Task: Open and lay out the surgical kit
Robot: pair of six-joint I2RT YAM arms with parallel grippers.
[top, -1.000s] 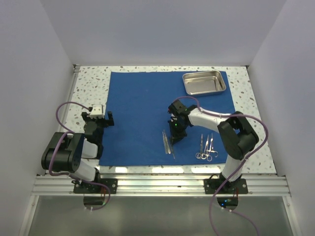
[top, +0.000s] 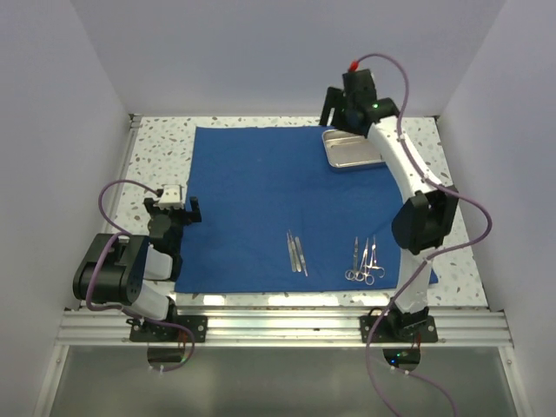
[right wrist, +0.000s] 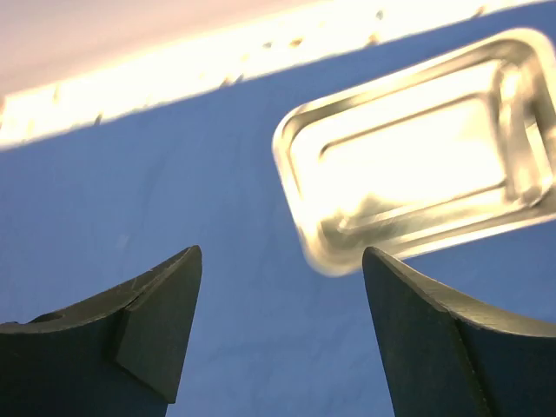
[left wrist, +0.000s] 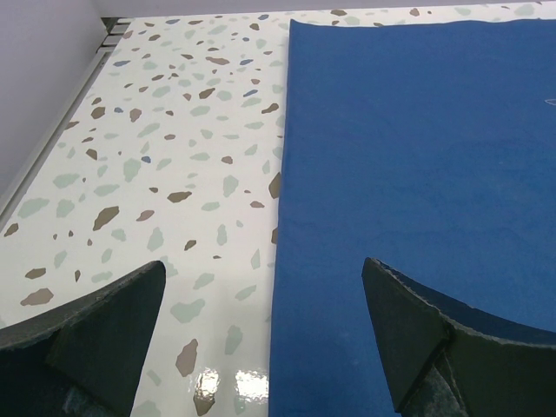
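Note:
A steel tray (top: 347, 152) sits at the back right of the blue cloth (top: 252, 200), partly under my right arm; in the right wrist view a slim instrument lies in the tray (right wrist: 408, 156), at its right end, though blurred. My right gripper (top: 332, 109) is open above the tray's back left. Slim straight instruments (top: 294, 252) lie side by side at the front middle; several ringed instruments (top: 365, 269) lie in a row at the front right. My left gripper (top: 172, 208) stands open at the cloth's left edge, nothing between its fingers.
The cloth's left and middle are clear. Speckled table (left wrist: 174, 217) surrounds it, with walls at the back and sides. Pink cables run along both arms.
My right gripper has risen from the straight instruments at the front middle to above the tray at the back. The instruments and left arm look unchanged.

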